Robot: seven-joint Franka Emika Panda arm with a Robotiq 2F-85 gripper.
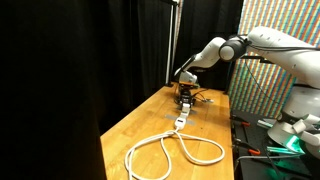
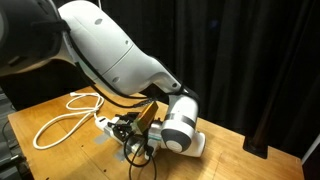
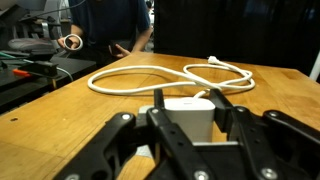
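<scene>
My gripper is shut on a white block (image 3: pixel 190 120), perhaps a plug or adapter, in the wrist view. Behind and partly hidden by that block lies a white strip (image 3: pixel 172 103), which looks like a power strip, joined to a white cable (image 3: pixel 140 70). In exterior view 1 the gripper (image 1: pixel 185 102) is low over the far end of the strip (image 1: pixel 181 122). Whether the block touches the strip or is plugged into it I cannot tell. The arm hides most of the gripper in exterior view 2, where the strip's end (image 2: pixel 104 124) shows at its left.
The cable (image 1: pixel 130 155) loops over the near part of the wooden table (image 1: pixel 120 140). Bare wood lies left of the strip. A black curtain (image 1: pixel 140 50) hangs behind. A person (image 3: pixel 130 35) is beyond the table in the wrist view.
</scene>
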